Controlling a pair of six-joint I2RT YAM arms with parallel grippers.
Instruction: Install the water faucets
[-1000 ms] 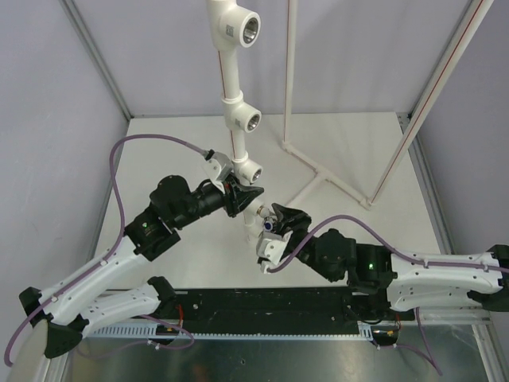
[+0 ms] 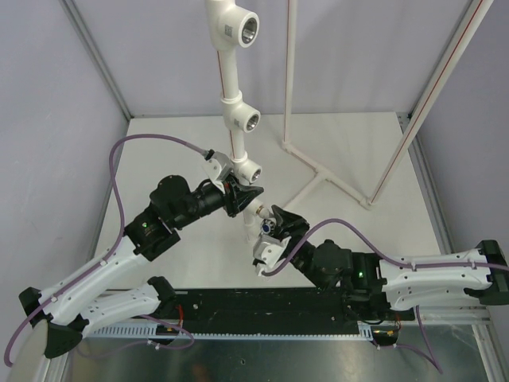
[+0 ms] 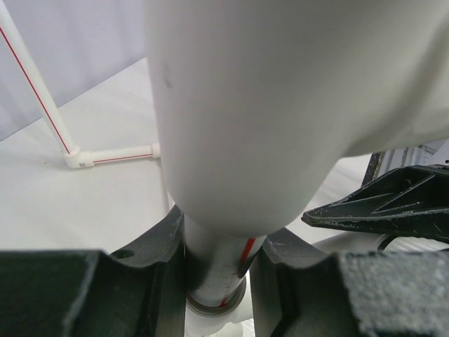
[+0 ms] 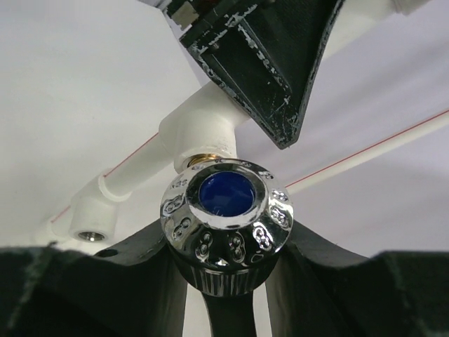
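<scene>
My left gripper (image 2: 242,195) is at the lower part of the vertical white pipe, its fingers part open round a red-striped pipe section (image 3: 217,267) just below a large fitting (image 3: 238,119). My right gripper (image 2: 274,223) is shut on a chrome faucet (image 4: 224,260) with a blue cap. Behind the faucet, a white tee fitting (image 4: 196,126) shows a brass thread, mostly hidden by the faucet; whether they touch I cannot tell.
Higher on the pipe are empty sockets (image 2: 248,32) with metal threads. A white pipe frame (image 2: 322,173) stands on the board at right. The board's left part is clear.
My right gripper and faucet have shifted slightly, the arm behind them moving a little left since a second ago. The left arm looks unmoved.
</scene>
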